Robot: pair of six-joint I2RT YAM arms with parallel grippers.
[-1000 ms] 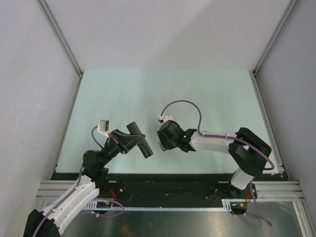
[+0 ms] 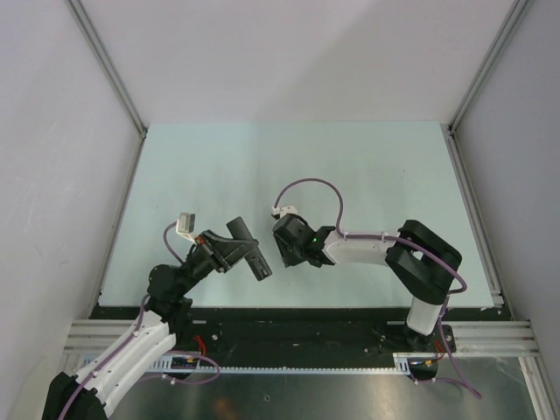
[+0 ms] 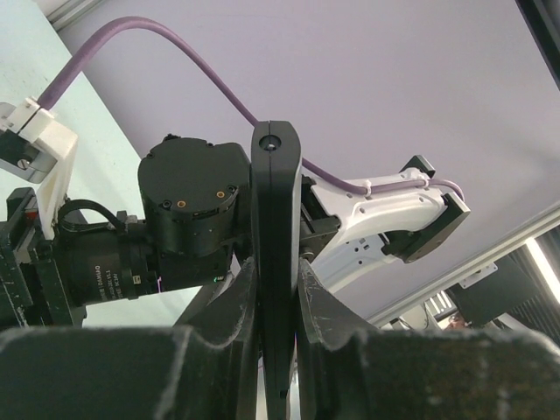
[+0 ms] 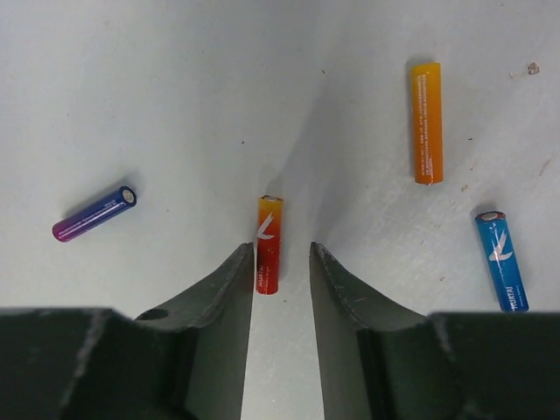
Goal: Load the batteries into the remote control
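The dark remote control [image 2: 258, 263] is held by my left gripper [image 2: 236, 247], shut on it; in the left wrist view it stands upright between the fingers. My right gripper hangs low over the white table, fingers part open, either side of a small red-orange battery [image 4: 268, 262]; whether they touch it is unclear, but a gap shows at its right. An orange battery [image 4: 427, 122] lies at upper right, a blue one [image 4: 500, 262] at right, and a purple one [image 4: 94, 213] at left in the right wrist view.
The white tabletop [image 2: 201, 166] is clear at the back. Walls and metal rails border it on both sides, and a dark front edge runs below the arms. Purple cables loop above both arms.
My right arm has shifted slightly left over the last second, hiding more of the table beneath it. The left arm and remote are essentially still.
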